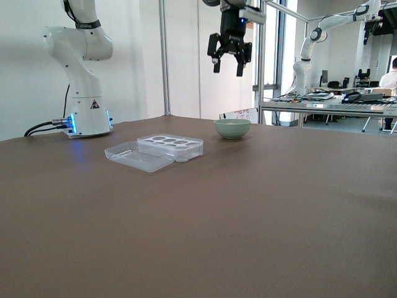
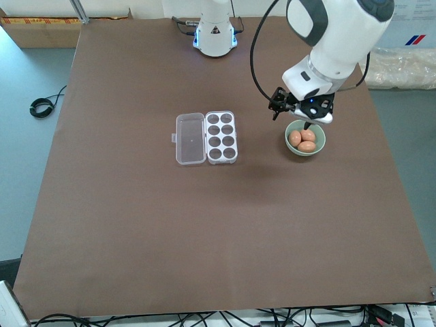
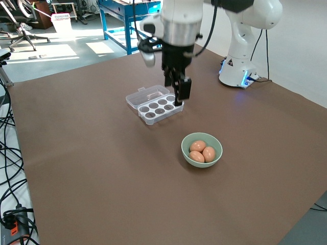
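A pale green bowl (image 2: 305, 150) (image 1: 232, 129) (image 3: 186, 154) holds several brown eggs (image 2: 306, 146) (image 3: 197, 145). An open clear egg box with a white insert of round, empty holes (image 2: 221, 136) (image 1: 170, 146) (image 3: 160, 108) lies beside it. My black gripper (image 1: 228, 67) is up in the air, above and near the bowl in the top view; its two fingers are apart with nothing seen between them. In the right view it hangs in front of the egg box's far end.
The brown table (image 2: 204, 231) is clear around both objects. Another white robot base (image 2: 214, 37) stands at the back. Cables lie along the table's outer edge.
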